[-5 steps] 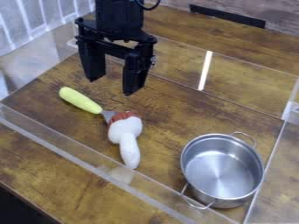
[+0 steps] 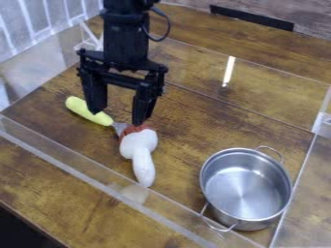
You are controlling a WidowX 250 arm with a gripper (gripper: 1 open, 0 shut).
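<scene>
My black gripper hangs over the left middle of the wooden table, its fingers apart and open. Just below it lie a yellow-green piece with a silver-grey metal tip and a white object with a red top. Whether anything touches the fingers is hard to tell. A steel pot with two wire handles stands at the lower right.
Clear low walls edge the work area at the left, front and right. The wooden table is clear in the middle and toward the back, apart from a thin white strip at the upper right.
My gripper has moved a little to the left and toward the front of the view. The objects on the table have not visibly moved.
</scene>
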